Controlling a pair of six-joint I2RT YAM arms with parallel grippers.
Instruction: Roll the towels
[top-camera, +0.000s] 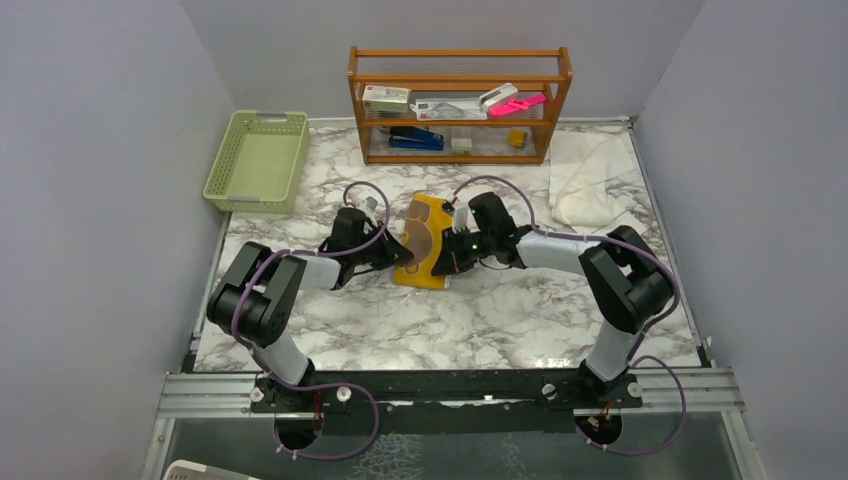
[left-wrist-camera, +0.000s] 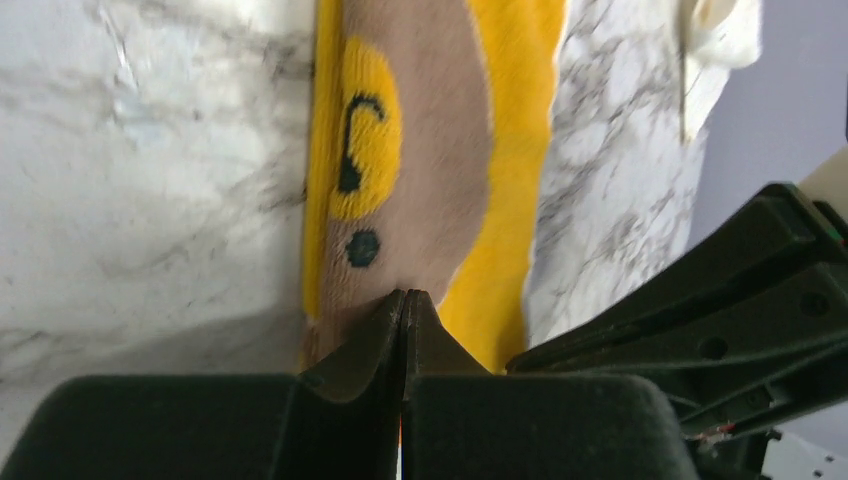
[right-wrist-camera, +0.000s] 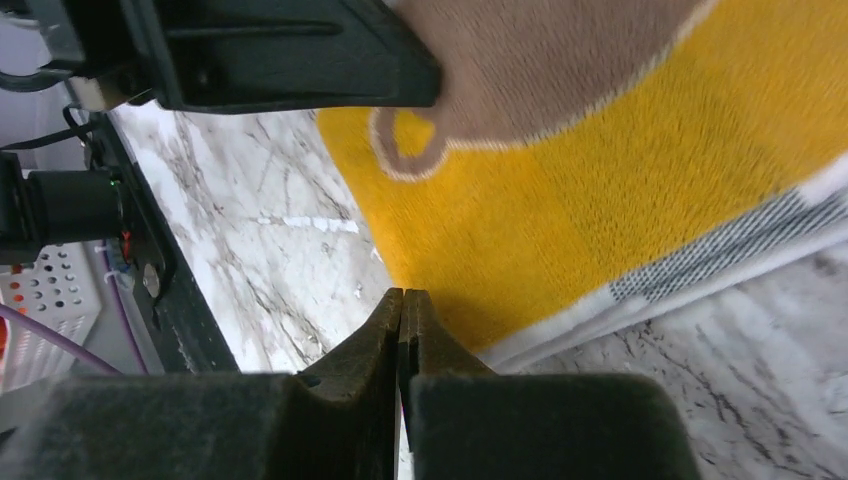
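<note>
A yellow towel with a brown bear pattern (top-camera: 424, 245) lies folded into a long upright strip at the middle of the table. My left gripper (top-camera: 404, 258) is at its lower left edge, shut; in the left wrist view its fingertips (left-wrist-camera: 385, 335) are against or just over the brown part, with no cloth visibly pinched. Over the towel's lower right side stands my right gripper (top-camera: 442, 268), also shut. The right wrist view shows its fingertips (right-wrist-camera: 420, 320) by the yellow corner near the white hem (right-wrist-camera: 610, 300), with no cloth seen between them.
White towels (top-camera: 580, 185) lie at the back right. A green basket (top-camera: 262, 165) stands at the back left, and a wooden shelf (top-camera: 460, 122) with several small items is behind. The front of the table is clear.
</note>
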